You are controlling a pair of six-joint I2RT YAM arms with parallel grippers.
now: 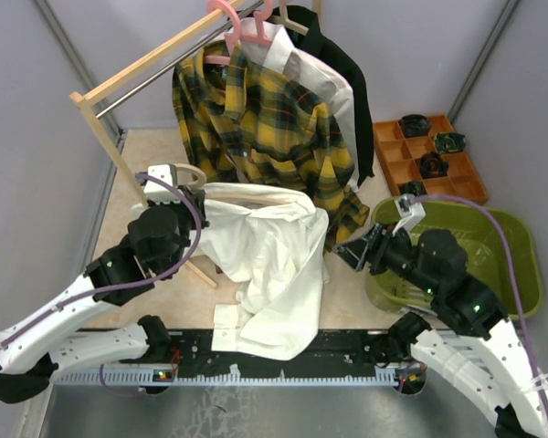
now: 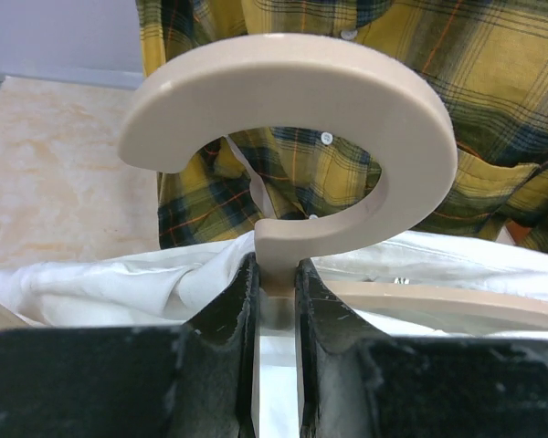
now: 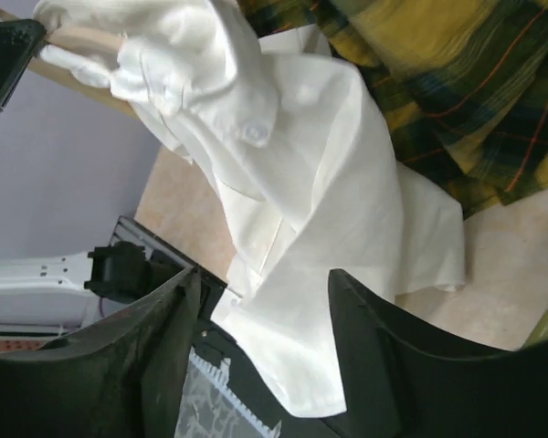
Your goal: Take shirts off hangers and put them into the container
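Observation:
A white shirt (image 1: 271, 259) hangs loosely from a beige hanger, its lower part spread toward the front of the table. In the left wrist view my left gripper is shut on the neck of the hanger (image 2: 374, 96), just below its hook. The hanger's bar crosses behind the fingers, with white cloth around it. To the right of the shirt, my right gripper (image 1: 349, 256) is part open and clear of the cloth. In the right wrist view the white shirt (image 3: 333, 192) lies beyond the parted fingers (image 3: 178, 319), nothing between them.
A wooden rack (image 1: 153, 60) at the back holds a yellow plaid shirt (image 1: 256, 128) close behind the white one, plus other garments. At right stand a green bin (image 1: 502, 239) and an orange divided box (image 1: 406, 151).

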